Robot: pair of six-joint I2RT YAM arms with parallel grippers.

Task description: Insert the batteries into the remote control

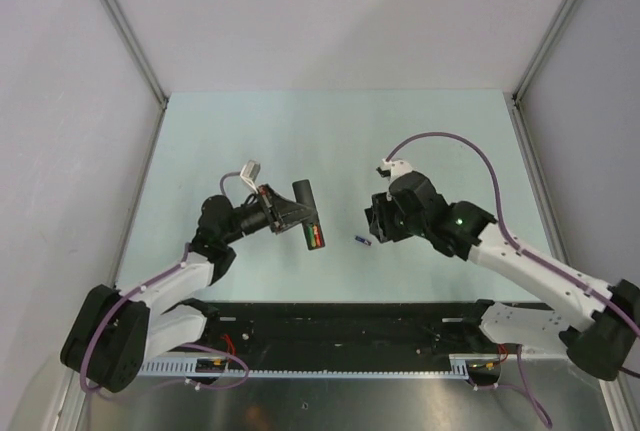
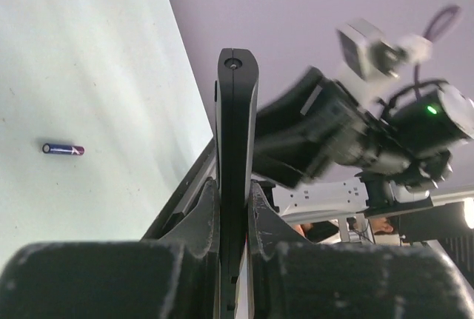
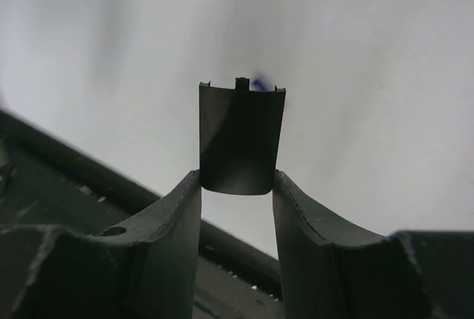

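My left gripper [image 1: 306, 215] is shut on the black remote control [image 1: 302, 192], which stands out long and narrow from the fingers [image 2: 202, 219] in the left wrist view. Green and orange show in the compartment at its near end; how many batteries sit there is hard to tell. A thin black cover [image 3: 241, 141] is gripped between the fingertips of my right gripper. One loose blue battery [image 1: 363, 240] lies on the table between the arms. In the right wrist view the cover partly hides this battery [image 3: 259, 84].
The white table [image 1: 330, 131] is bare behind both grippers. A dark rail [image 1: 330, 326] runs along the front edge. Walls rise at the left and right sides, and purple cables loop over the arms.
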